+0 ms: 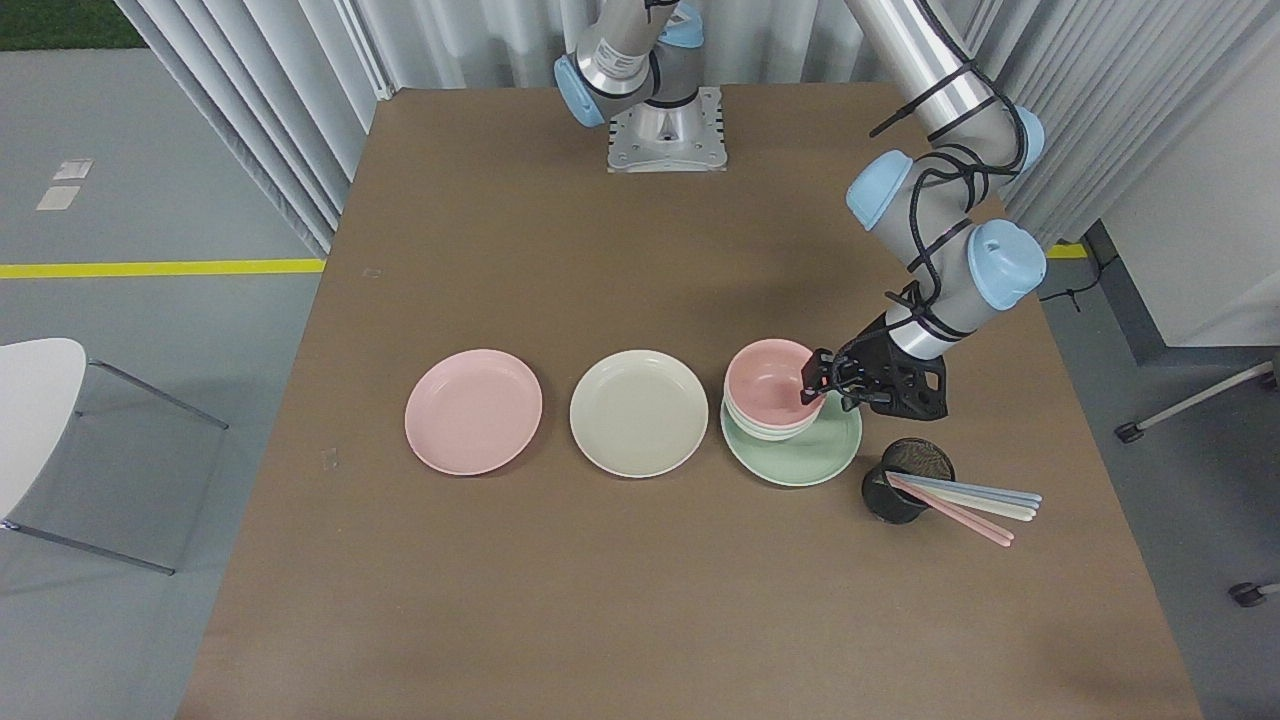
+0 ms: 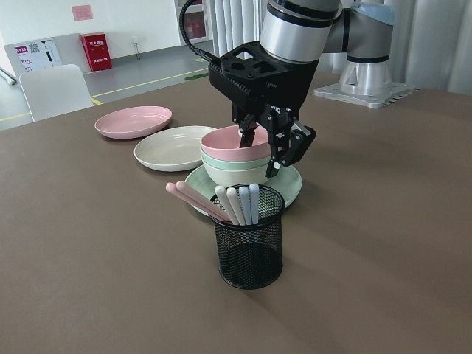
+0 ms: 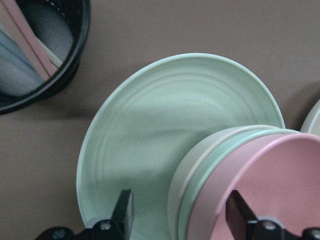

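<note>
A pink bowl tops a stack with a mint bowl and a white bowl, standing on a green plate. My gripper is open over the stack's rim: in the wrist view one finger is inside the pink bowl, the other outside over the green plate, with the rims between them. Whether it touches the bowls I cannot tell. A pink plate and a cream plate lie to the left in the front view.
A black mesh cup with pink, white and blue chopsticks stands near the green plate. My arm's base is at the back edge. The table's front is clear.
</note>
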